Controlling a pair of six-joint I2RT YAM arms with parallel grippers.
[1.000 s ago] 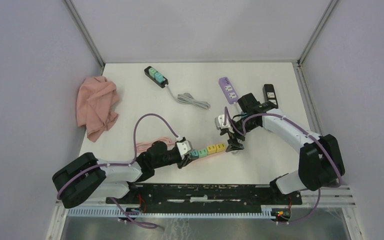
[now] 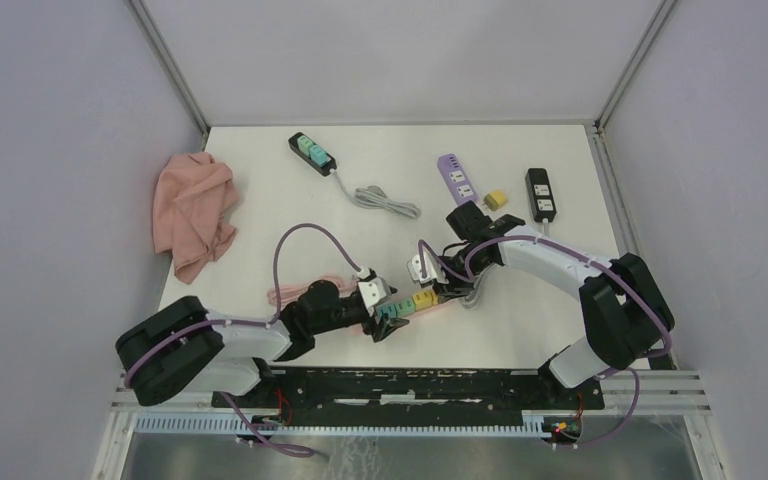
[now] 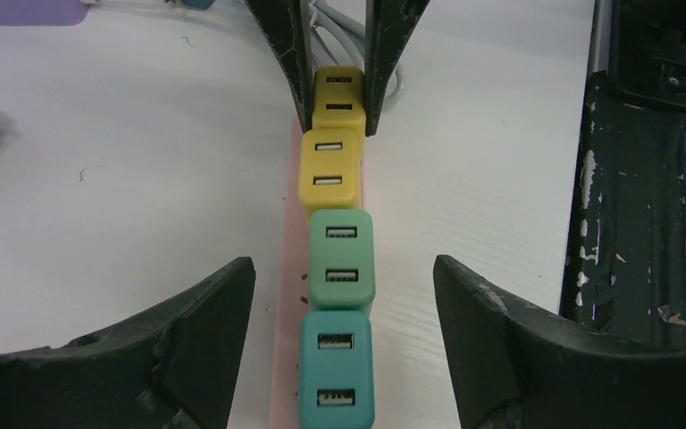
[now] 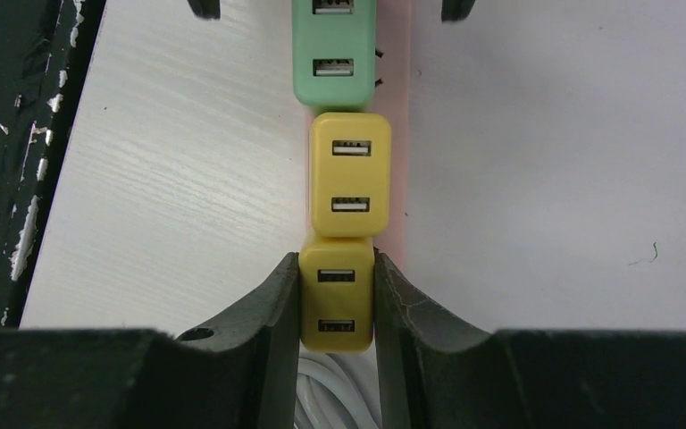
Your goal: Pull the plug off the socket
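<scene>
A pink power strip (image 3: 291, 295) lies near the table's front edge, carrying a row of plugs. Two are yellow, the end plug (image 4: 338, 308) and its neighbour (image 4: 350, 175); a light green plug (image 3: 342, 259) and a teal plug (image 3: 336, 371) follow. My right gripper is shut on the end yellow plug, one finger on each side. The strip beneath that plug is mostly hidden. My left gripper stands open above the green and teal plugs, its fingers clear of them on both sides.
Behind lie a purple strip (image 2: 457, 180), a loose yellow plug (image 2: 496, 199), a black strip (image 2: 540, 195) and another black strip with green plugs (image 2: 312, 153). A pink cloth (image 2: 195, 215) rests at the left. The table's back middle is largely free.
My right gripper has moved left onto the end yellow plug and shut on it. My left gripper has shifted slightly right along the strip and opened.
</scene>
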